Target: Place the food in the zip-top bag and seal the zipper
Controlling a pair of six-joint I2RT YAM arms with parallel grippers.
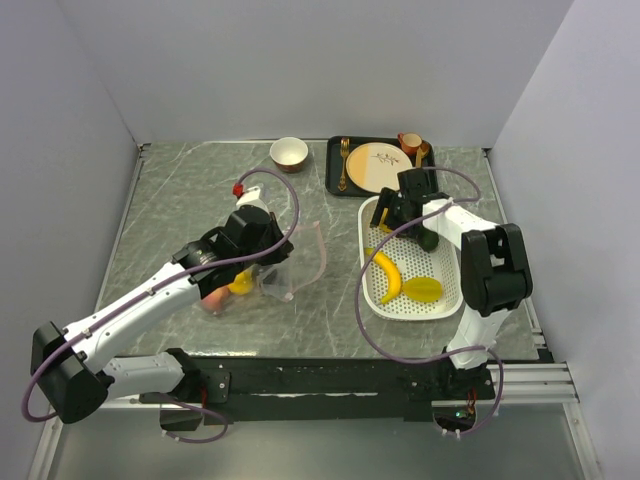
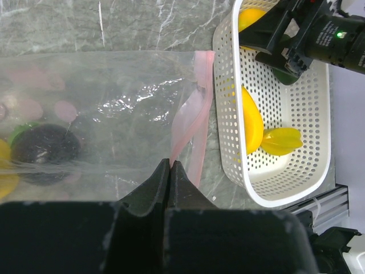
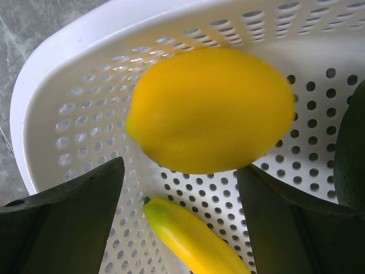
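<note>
The clear zip top bag (image 2: 137, 108) lies on the table with its pink-edged mouth facing the basket. My left gripper is shut on the bag's edge at that mouth. Inside the bag are a dark round food (image 2: 45, 151), a yellow one (image 1: 241, 282) and a reddish one (image 1: 213, 300). My right gripper is inside the white basket (image 1: 365, 300), its fingers apart. A rounded orange-yellow fruit (image 3: 211, 108) sits just beyond and between the fingertips; I cannot tell whether they touch it.
The basket also holds a banana (image 1: 385, 275), a yellow star fruit (image 1: 423, 290) and a dark green food (image 1: 428, 240). Behind it lies a black tray (image 1: 335, 180) with a plate (image 1: 375, 167). A white bowl (image 1: 289, 152) stands at the back. Bare table separates bag and basket.
</note>
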